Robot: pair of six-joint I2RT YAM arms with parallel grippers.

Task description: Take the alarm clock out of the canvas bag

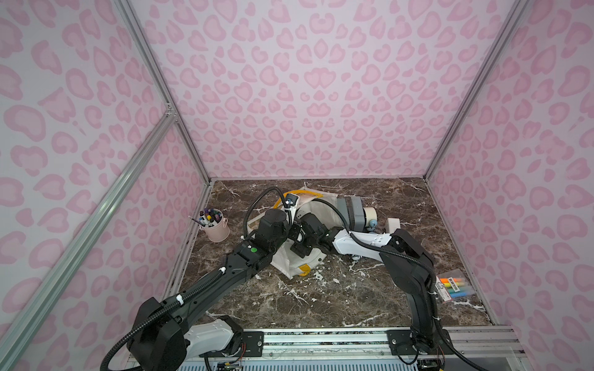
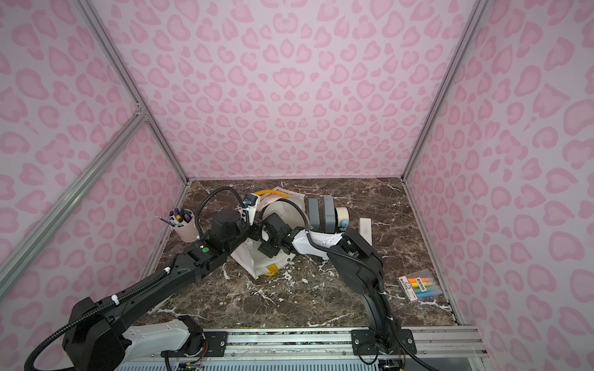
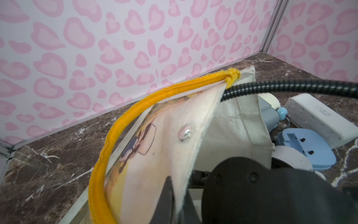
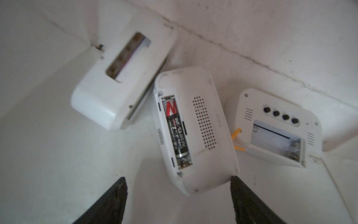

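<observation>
The canvas bag (image 3: 238, 123) lies open on the table, its yellow handle (image 3: 111, 138) up on the left. In the left wrist view my left gripper is shut on the bag's rim, which runs between its fingers. Inside the bag, the right wrist view has three white clock-like devices. The middle alarm clock (image 4: 201, 130) shows a battery and speaker holes, another device (image 4: 123, 71) lies left of it, and a clock with black buttons (image 4: 279, 127) is at right. My right gripper is open at the middle one's near end, nothing held.
Right of the bag are grey objects (image 1: 350, 213), a white power strip (image 3: 320, 117) and a light blue device (image 3: 307, 147). A pen cup (image 1: 216, 228) stands left, a marker pack (image 1: 454, 285) right. The table's front is mostly clear.
</observation>
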